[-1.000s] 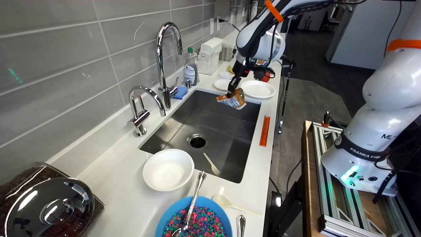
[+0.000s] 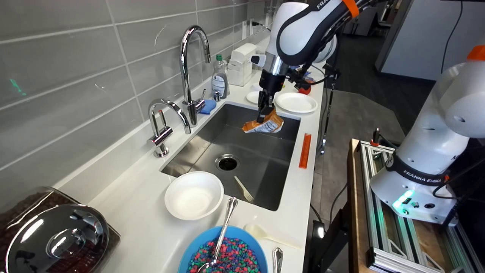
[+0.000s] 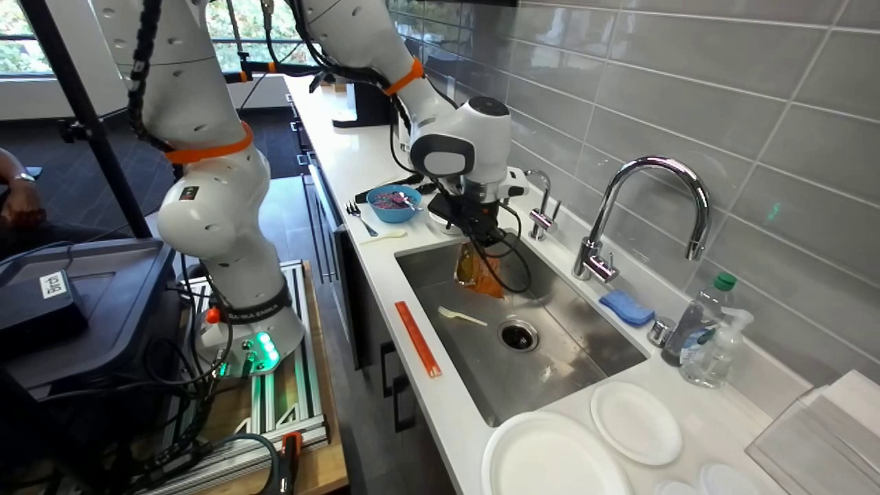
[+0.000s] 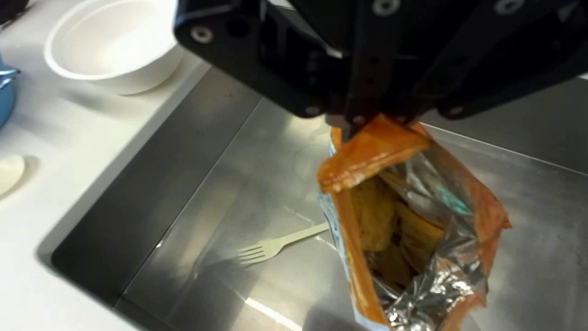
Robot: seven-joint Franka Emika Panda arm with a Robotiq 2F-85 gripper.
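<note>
An open orange chip bag [image 4: 380, 160] hangs from my gripper, whose fingers are shut on a corner of its top edge. Through its mouth I see chips [image 4: 408, 220] and a silvery lining in the wrist view. In exterior view 1 the bag [image 2: 268, 123] is over the far part of the steel sink [image 2: 245, 145], tilted sideways; exterior view 2 shows the bag [image 3: 476, 268] above the basin too. A white bowl [image 2: 194, 195] rests empty on the counter at the sink's near left corner.
On the sink floor lies a pale fork [image 2: 244, 188] near the drain [image 2: 227, 162]. Two faucets [image 2: 186, 72] rise along the wall side. Plates [image 2: 296, 102] sit beyond the sink, an orange-red strip [image 2: 305, 151] lies on the right counter, and a blue bowl [image 2: 182, 264] holds colourful pieces.
The bag has dropped slightly, and its tilt has changed. My wrist has swung from slanted to more upright, the arm coming forward. Bowl and fork have stayed in place.
</note>
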